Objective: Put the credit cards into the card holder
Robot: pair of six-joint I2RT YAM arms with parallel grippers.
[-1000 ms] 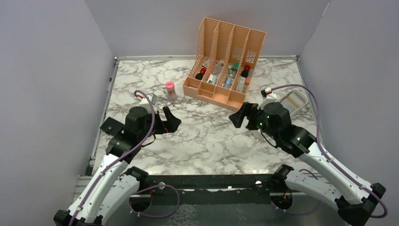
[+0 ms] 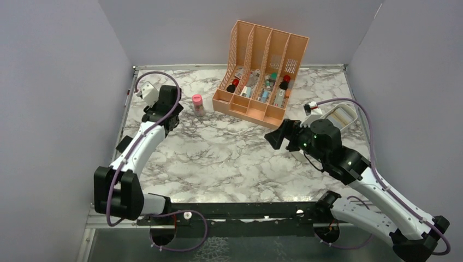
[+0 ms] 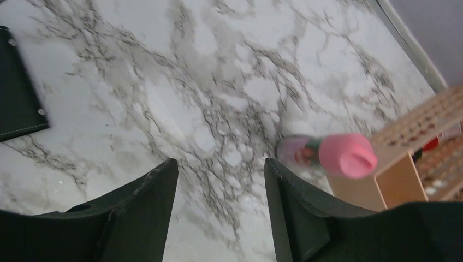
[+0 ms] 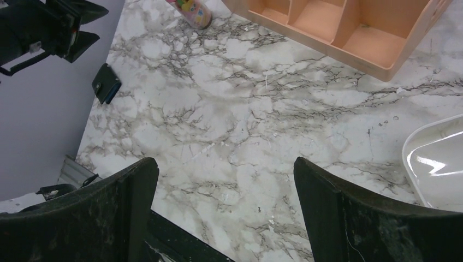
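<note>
A black flat object, apparently the card holder, lies on the marble table at the left, also seen small in the right wrist view [image 4: 106, 83]. My left gripper is over the table near the back left; its fingertips stand apart with no object visible between them, and its grip is unclear. My right gripper stands open and empty over the right side, beside a white tray [image 4: 412, 158]. I cannot clearly identify credit cards in these views.
A peach compartment organizer [image 2: 248, 114] with bottles and small items stands at the back centre. A pink-lidded container [image 2: 198, 103] stands to its left. The middle and front of the table are clear.
My left arm has swung toward the back of the table, uncovering more of the front left. The right arm looks almost unchanged.
</note>
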